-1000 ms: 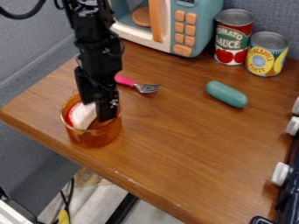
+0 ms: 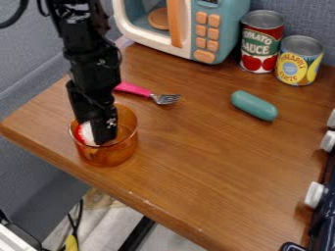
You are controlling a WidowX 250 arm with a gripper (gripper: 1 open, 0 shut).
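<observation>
The black gripper reaches down into an amber pot at the left of the wooden table. A white and red object is inside the pot, partly hidden by the gripper. Whether the fingers are open or closed on it is not clear. A pink-handled fork lies behind the pot.
A teal toy microwave stands at the back, with a red can and a yellow can to its right. A green cylindrical item lies right of the fork. A dark stove-like object borders the right. The front-middle table is clear.
The gripper has shifted slightly left and down within the pot, and the white and red object in there looks more covered by it.
</observation>
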